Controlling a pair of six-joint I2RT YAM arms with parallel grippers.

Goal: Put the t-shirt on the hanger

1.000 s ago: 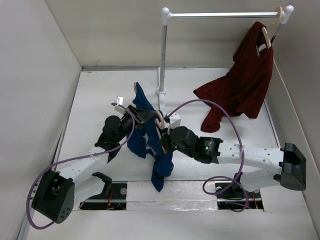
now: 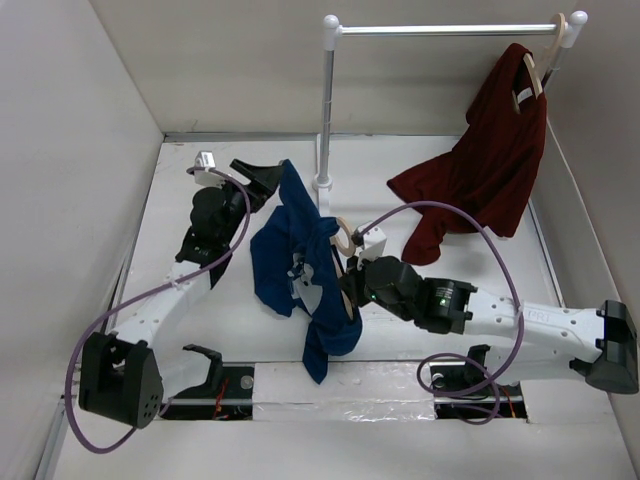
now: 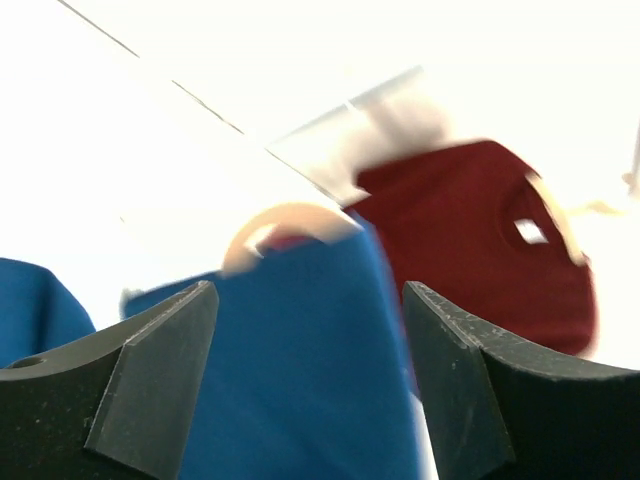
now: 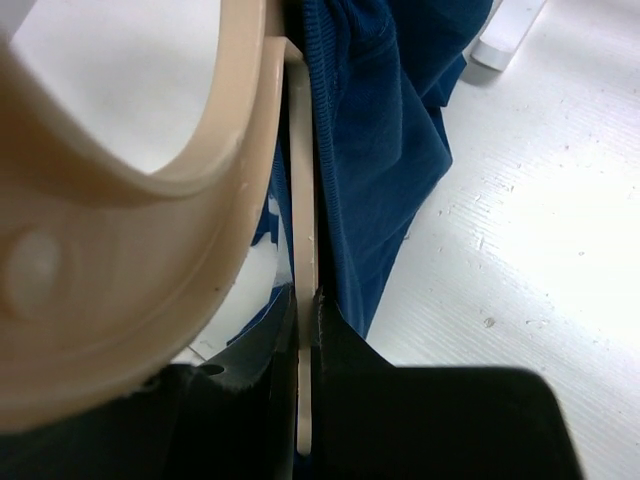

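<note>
A blue t-shirt (image 2: 310, 300) with a grey print hangs bunched around a wooden hanger (image 4: 300, 170) in mid workspace, its raised corner reaching toward the back. My right gripper is shut on the hanger's strip, blue cloth close around it; the hanger's hook fills the left of the right wrist view. My left gripper (image 2: 262, 176) is open at the upper left of the shirt, beside that raised corner. In the left wrist view blue fabric (image 3: 290, 350) lies blurred below and between the open fingers.
A rail (image 2: 440, 30) on white posts stands at the back. A maroon shirt (image 2: 480, 170) hangs from its right end on a wooden hanger. Bare floor shows left of the blue shirt and below the maroon one.
My left gripper has moved up and back, away from the hanger. My right gripper has moved slightly right with the hanger, and the shirt's top corner has risen.
</note>
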